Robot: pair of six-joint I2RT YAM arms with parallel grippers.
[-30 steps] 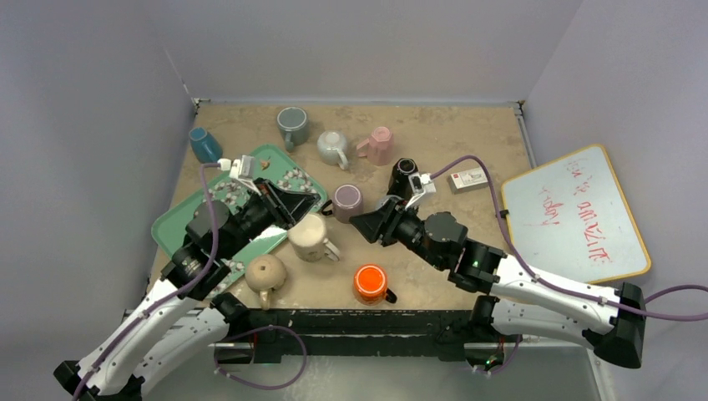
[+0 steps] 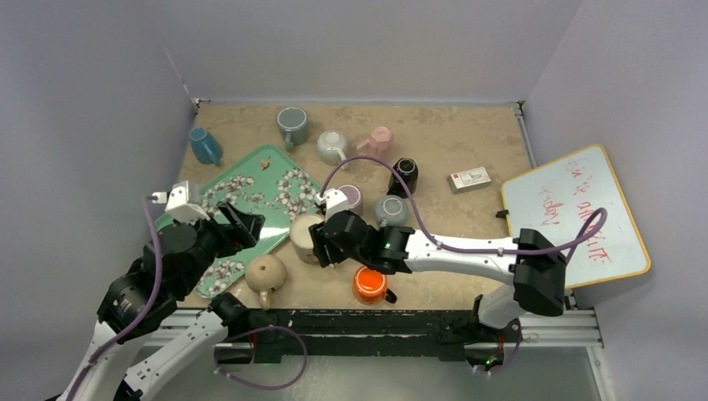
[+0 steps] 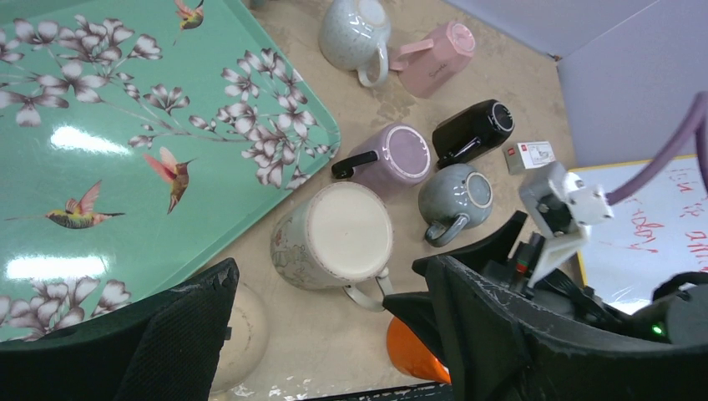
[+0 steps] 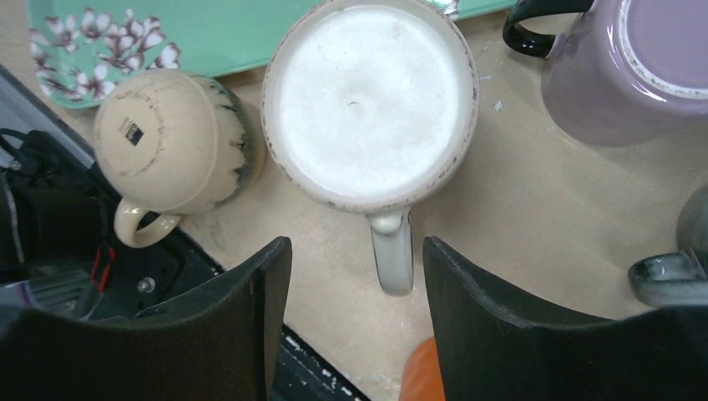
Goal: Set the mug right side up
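A large white mug (image 3: 331, 234) lies bottom-up beside the green tray, its white base uppermost and its handle (image 4: 392, 255) toward the front right. My right gripper is open just over that handle, one finger to each side of it, nothing visibly held. In the top view it partly hides the mug (image 2: 303, 235). My left gripper (image 2: 245, 230) hangs open over the tray, left of the mug, with nothing between its fingers.
A beige mug (image 2: 265, 274), an orange mug (image 2: 370, 283), a purple mug (image 3: 392, 163) and several others crowd round. The green tray (image 3: 125, 192) fills the left; a whiteboard (image 2: 568, 209) stands right. The back-right tabletop is clearer.
My right gripper has moved left over the white mug and its handle. My left gripper has drawn back to the left, away from the mug. The mugs look unmoved.
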